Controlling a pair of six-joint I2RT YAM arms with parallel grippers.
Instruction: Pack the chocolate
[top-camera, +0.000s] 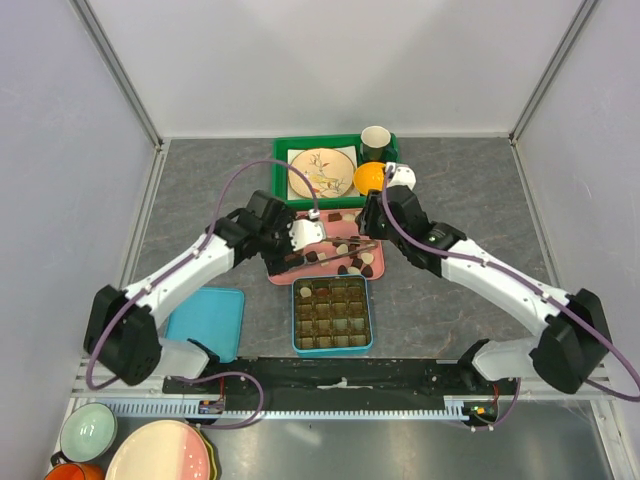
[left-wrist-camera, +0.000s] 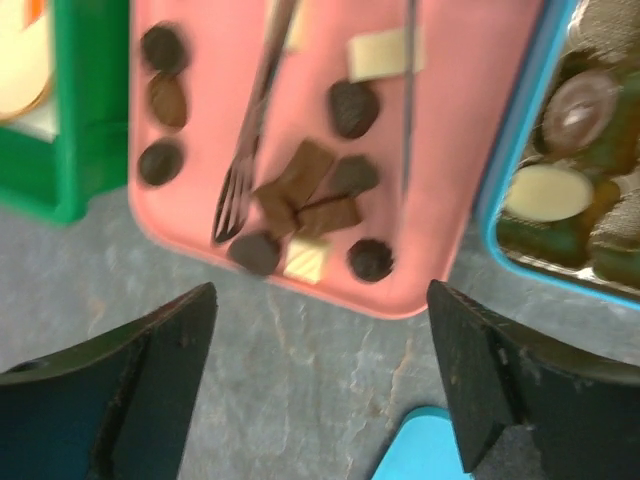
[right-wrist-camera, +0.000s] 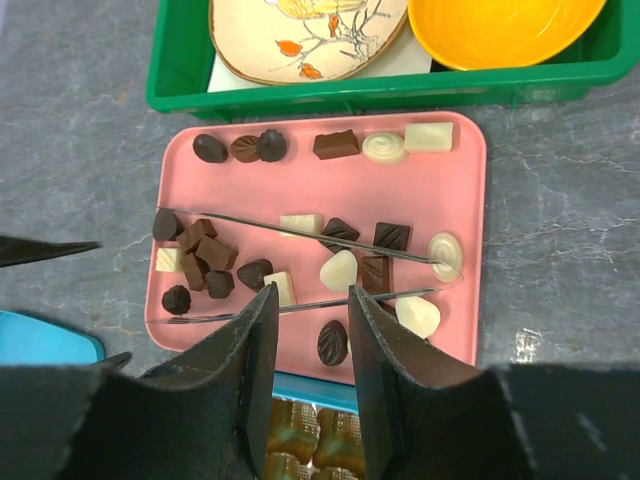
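Observation:
Chocolates, dark, milk and white, lie scattered on a pink tray (right-wrist-camera: 400, 185). Across them rest two long thin utensils; one is a fork (left-wrist-camera: 240, 180), the other a slim stick-like piece (left-wrist-camera: 408, 110). The blue-rimmed compartment box (top-camera: 333, 352) stands in front of the tray, mostly empty. A white chocolate (left-wrist-camera: 548, 193) and a round brown one (left-wrist-camera: 581, 108) sit in its cells. My left gripper is open over the tray's left part, nothing between its fingers. My right gripper hovers above the tray's right side, its fingers parted and empty.
Behind the tray, a green bin (top-camera: 284, 143) holds a patterned plate (top-camera: 322, 173), an orange bowl (top-camera: 370, 178) and a dark mug (top-camera: 376, 138). A blue lid-like sheet (top-camera: 207, 320) lies at the left. The grey table is bare at the right.

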